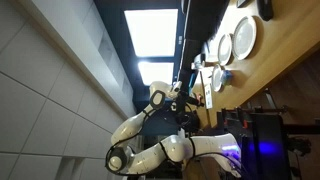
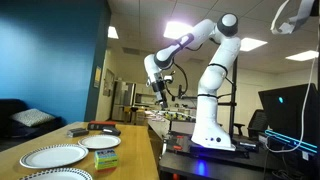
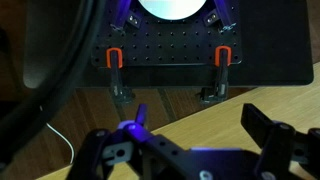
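In exterior view 2 my gripper (image 2: 162, 98) hangs in the air from the raised white arm, beyond the right edge of the wooden table. The wrist view looks down from it: two dark fingers (image 3: 265, 130) stand wide apart, nothing visible between them. On the table are white plates (image 2: 55, 155), one nearer the front (image 2: 65, 174) and others farther back (image 2: 100, 142). Beside them sits a small green and yellow box (image 2: 106, 159). The plates (image 1: 244, 37) also show in the sideways exterior view 1.
Under the wrist camera lies a black perforated base plate (image 3: 165, 50) with orange-marked clamps (image 3: 222, 55), beside the wooden tabletop edge (image 3: 205, 125). A monitor (image 2: 288, 110) stands at the right. Dark objects (image 2: 77, 132) lie at the table's back.
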